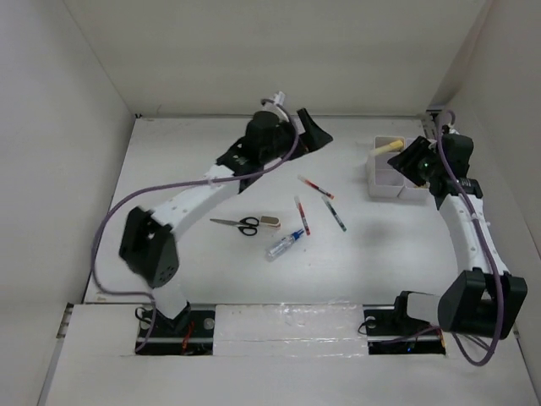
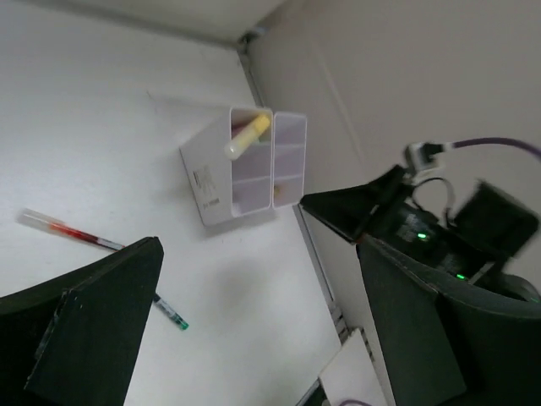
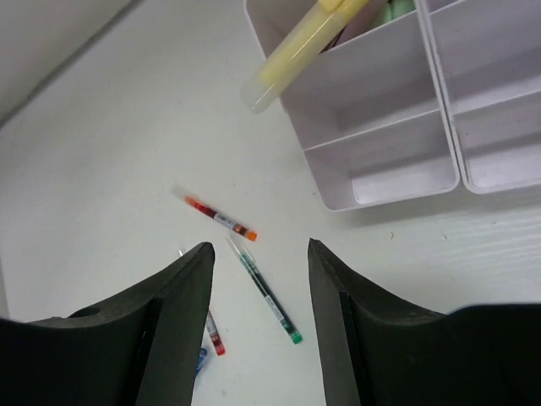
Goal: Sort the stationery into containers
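Observation:
A white compartment organizer (image 1: pixel 385 182) stands at back right, a yellow glue stick (image 3: pixel 296 55) lying slanted in its top, poking over the edge. On the table lie an orange pen (image 1: pixel 315 186), a red pen (image 1: pixel 303 215), a green pen (image 1: pixel 334 213), a clear blue-capped bottle (image 1: pixel 283 245), scissors (image 1: pixel 248 226) and a small eraser-like block (image 1: pixel 270 222). My left gripper (image 1: pixel 308 128) is open and empty above the table, left of the organizer. My right gripper (image 1: pixel 406 162) is open and empty over the organizer's front right, with pens visible below it in the right wrist view.
The table (image 1: pixel 161 152) is otherwise bare at the left and back. Walls close in behind and at both sides, the right wall near the organizer and right arm.

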